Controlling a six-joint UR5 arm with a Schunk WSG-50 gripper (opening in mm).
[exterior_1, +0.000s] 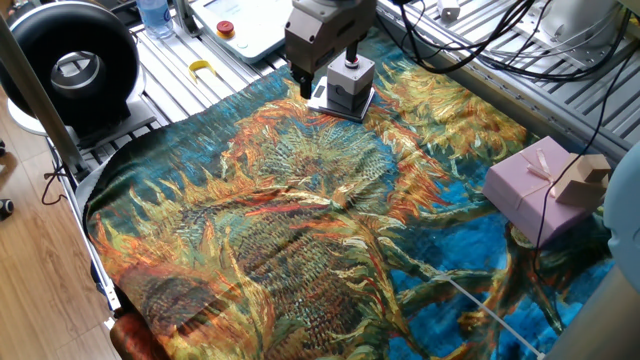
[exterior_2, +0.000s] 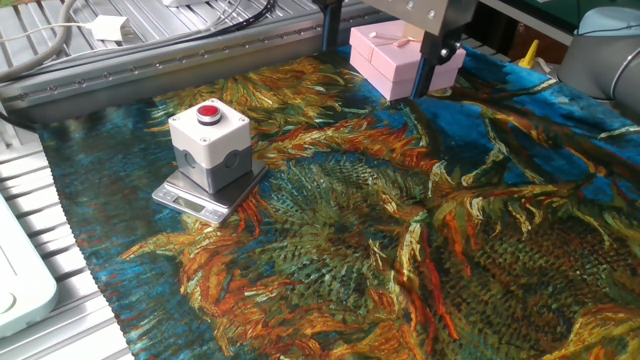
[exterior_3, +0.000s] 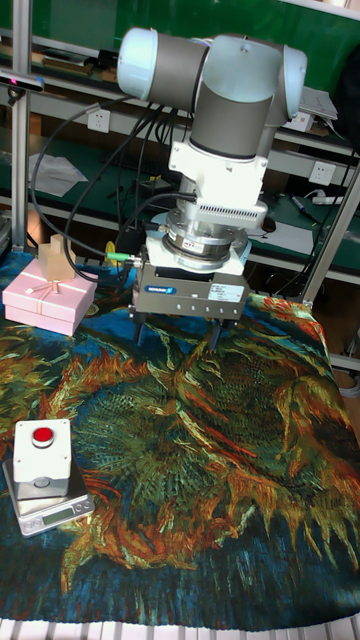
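Note:
A white and grey box with a red button (exterior_2: 210, 150) stands upright on a small silver scale (exterior_2: 190, 203). The same button box (exterior_3: 43, 453) is at the front left in exterior view 3. Farther back is a pink gift box (exterior_3: 48, 302) with a ribbon bow, a small brown cardboard box (exterior_3: 53, 258) on top of it. My gripper (exterior_3: 176, 329) hangs above the cloth, pointing down, to the right of the pink box in that view. Its two fingers are wide apart, nothing between them. In exterior view 1 the gripper (exterior_1: 330, 78) partly overlaps the button box.
A sunflower-print cloth (exterior_1: 300, 240) covers the table, its middle clear. Beyond its edge lie a yellow ring-shaped piece (exterior_1: 202, 69), a pale tray (exterior_1: 245, 25) bearing a red knob, and a water bottle (exterior_1: 156, 17). Black cables (exterior_1: 480, 40) hang near the arm.

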